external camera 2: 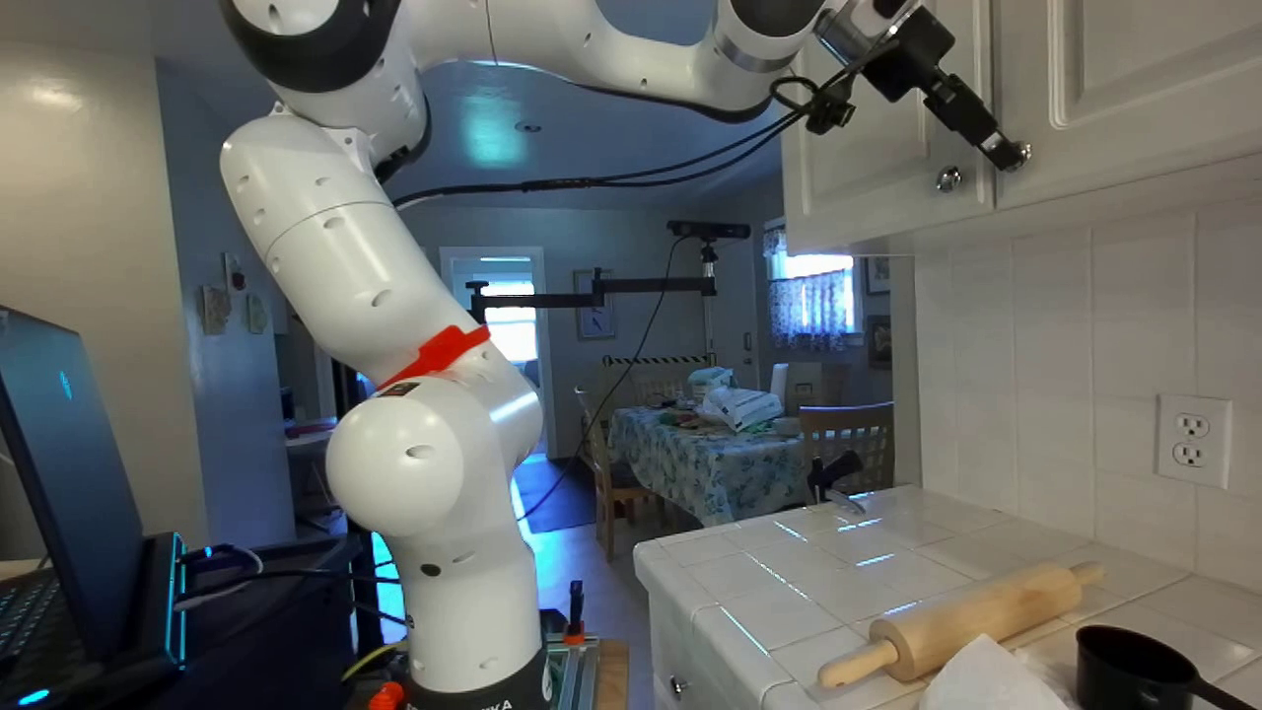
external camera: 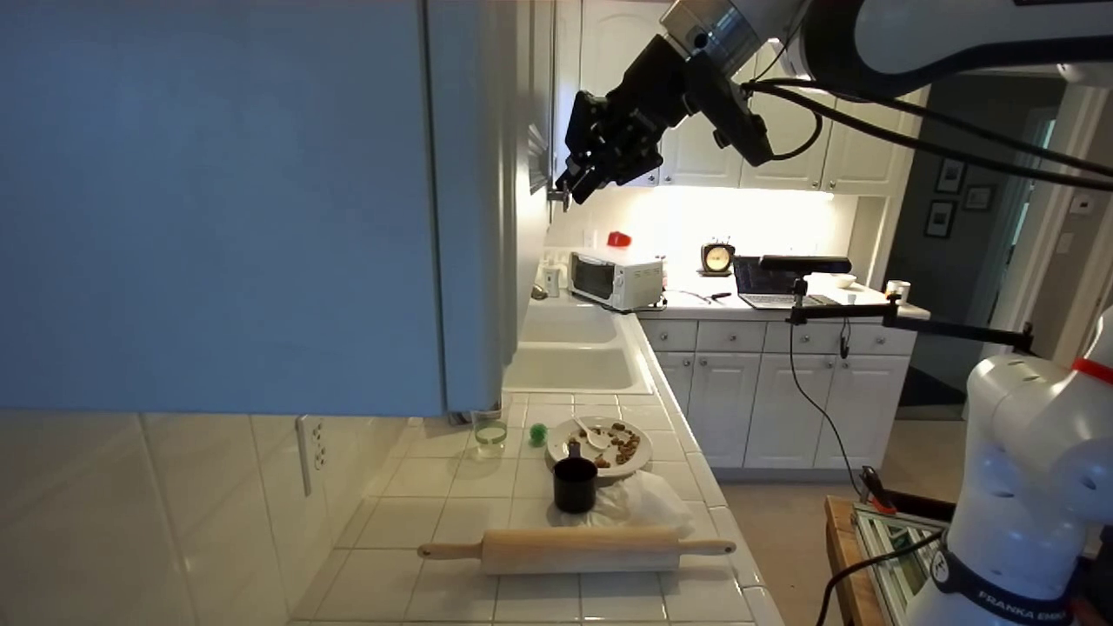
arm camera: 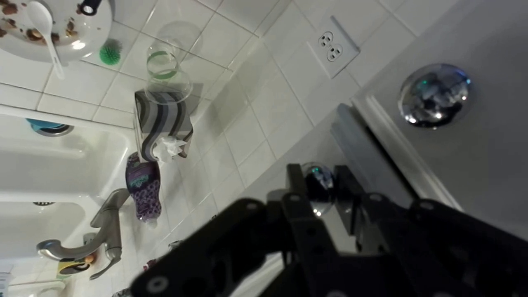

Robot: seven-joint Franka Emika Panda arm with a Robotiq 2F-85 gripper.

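Observation:
In the wrist view my gripper is shut on a round chrome knob [arm camera: 319, 190] of an upper cabinet door, one finger on either side of it. A second chrome knob [arm camera: 434, 96] sits free on the neighbouring door, across the narrow gap between the two doors. From the second exterior view, my gripper [external camera 2: 1008, 153] reaches the white cabinet door [external camera 2: 1148, 71] from the left at the knob, and the other knob [external camera 2: 948, 178] shows to its left. Both doors look closed. In the first exterior view my gripper [external camera: 573, 191] is up against the cabinet front.
Below on the tiled counter lie a rolling pin [external camera: 579, 549], a black cup [external camera: 575, 485], a plate with food [external camera: 633, 471] and a glass [external camera: 489, 434]. A faucet [arm camera: 106, 232], a purple bottle [arm camera: 143, 188] and a tissue box [arm camera: 148, 116] stand by the sink.

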